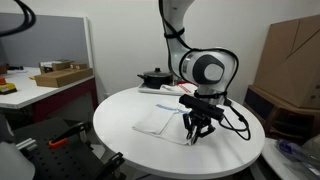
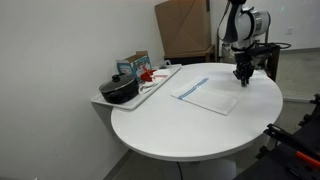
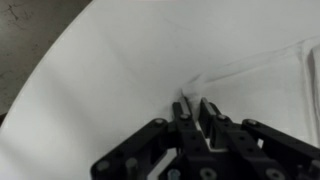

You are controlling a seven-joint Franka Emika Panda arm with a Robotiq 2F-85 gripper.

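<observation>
A white cloth with a blue stripe lies spread on the round white table; exterior view 2 shows the cloth and its stripe too. My gripper points down at a near corner of the cloth. In the wrist view, the black fingertips of the gripper stand close together at that corner. Wrinkled fabric runs from the tips, and some white material shows in the narrow gap. Whether the fingers grip it firmly cannot be told.
A black lidded pot and a red-and-white item sit on a tray at the table's far side. Cardboard boxes lie on a shelf at the left. Bare tabletop surrounds the cloth.
</observation>
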